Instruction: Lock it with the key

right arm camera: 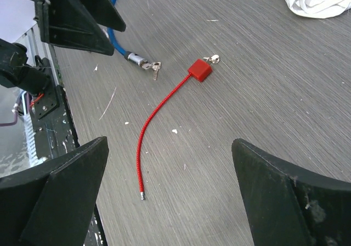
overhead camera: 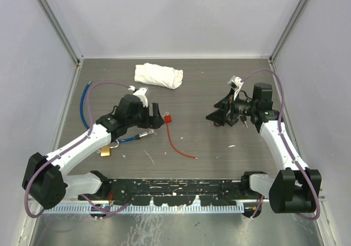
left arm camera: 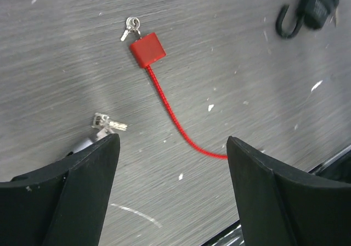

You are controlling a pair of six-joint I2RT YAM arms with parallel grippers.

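Note:
A red cable lock lies flat in mid-table, its red cord trailing in a curve and small keys at its head. The cord's metal-tipped end rests free, away from the red body. My left gripper is open just left of the red lock, nothing between its fingers. Below it lies the blue cable lock's silver head with a key in it. On the right side, my right gripper also stands open and empty above the table.
A brass padlock lies at the left, near the blue cable. A folded white cloth is at the back. A black lock lies beneath the right arm. The middle between the grippers is mostly bare.

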